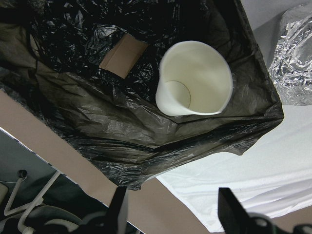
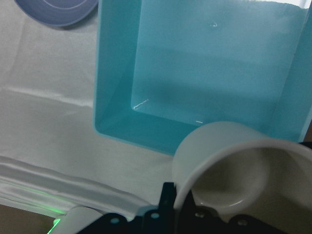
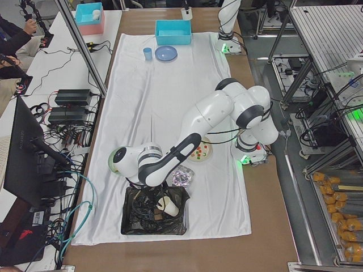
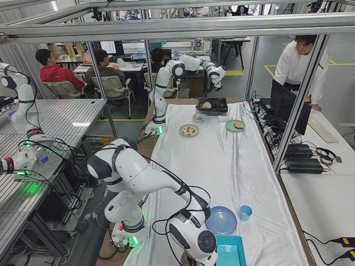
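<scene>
A white paper cup (image 1: 195, 78) lies inside the black bag-lined bin (image 3: 136, 224), beside a brown cardboard piece (image 1: 122, 56). My left gripper is over the bin, its fingers spread apart at the bottom of the left wrist view with nothing between them. My right gripper is shut on the rim of a white cup (image 2: 229, 141), beside the turquoise bin (image 2: 204, 68).
A foil item (image 3: 182, 176), a plate (image 3: 201, 153) with small red, green and brown food pieces on it and a green plate (image 4: 235, 127) lie near the black bin. A blue plate (image 3: 165, 53) and blue cup (image 3: 147, 54) sit by the turquoise bin. The cloth's middle is clear.
</scene>
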